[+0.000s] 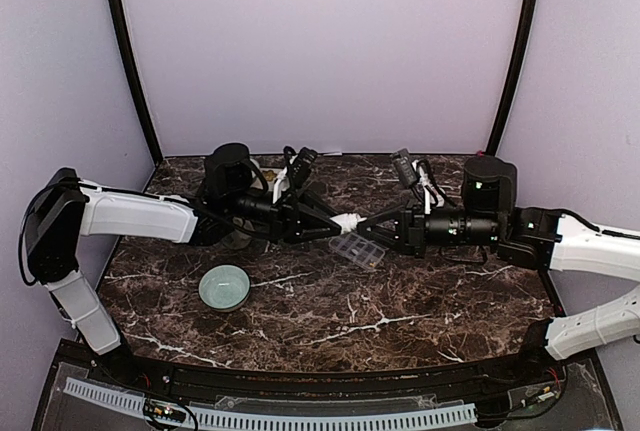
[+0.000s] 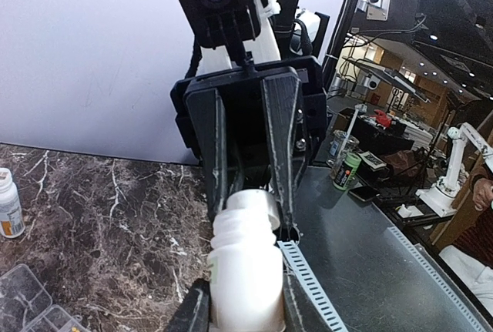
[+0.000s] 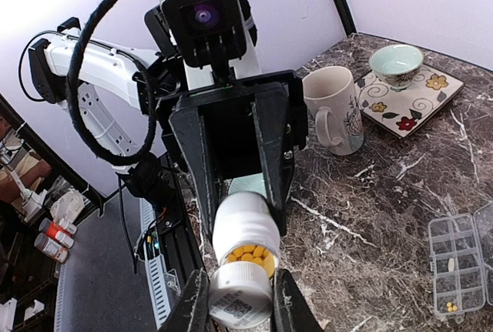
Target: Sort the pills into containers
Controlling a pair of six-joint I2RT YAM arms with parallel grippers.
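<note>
My left gripper (image 1: 335, 227) is shut on a white pill bottle (image 2: 245, 282), held above the table's middle. Facing it, my right gripper (image 1: 368, 224) is shut on a white cap (image 3: 241, 293). Cap and bottle are apart: the right wrist view shows yellow-orange pills (image 3: 250, 254) in the bottle's uncovered mouth. From above, the bottle lies roughly sideways, its mouth toward the cap. Below and partly behind the grippers is a clear compartment box (image 1: 358, 250); a few small pills (image 3: 452, 307) lie in one of its compartments.
Another white bottle (image 2: 10, 207) stands on the table. A pale green bowl (image 1: 224, 288) sits at front left. A mug (image 3: 333, 108) and a flowered plate (image 3: 431, 97) bearing a small bowl (image 3: 396, 62) are on the left arm's side. The front right tabletop is clear.
</note>
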